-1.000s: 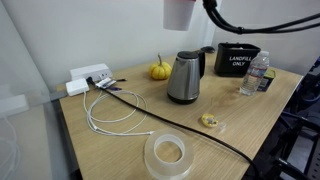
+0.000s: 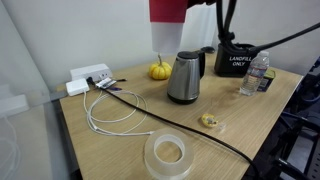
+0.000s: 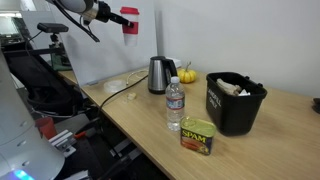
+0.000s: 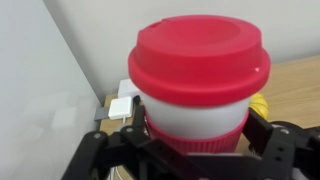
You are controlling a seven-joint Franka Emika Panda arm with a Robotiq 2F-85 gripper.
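Note:
A white travel cup (image 4: pixel 195 100) with a red lid and a red band fills the middle of the wrist view, held upright between the dark fingers of my gripper. My gripper is shut on it. Exterior view 2 has the cup (image 3: pixel 130 30) high above the table at the left, well clear of the surface, with the arm reaching in from the left. In exterior view 1 the cup (image 2: pixel 168 28) is cut off at the top, so the gripper is out of frame there.
A steel kettle (image 2: pixel 185 77), yellow pumpkin (image 2: pixel 160 71), roll of tape (image 2: pixel 168 153) and white cable (image 2: pixel 110 125) lie on the table. A water bottle (image 3: pixel 175 103), Spam can (image 3: pixel 197 136) and black landfill bin (image 3: pixel 234 105) stand further along. Bare table (image 3: pixel 265 155) spreads around the can and bin.
In exterior view 1 the cup has shifted slightly, and more of its red band shows now than about a second ago. Things on the table have stayed put.

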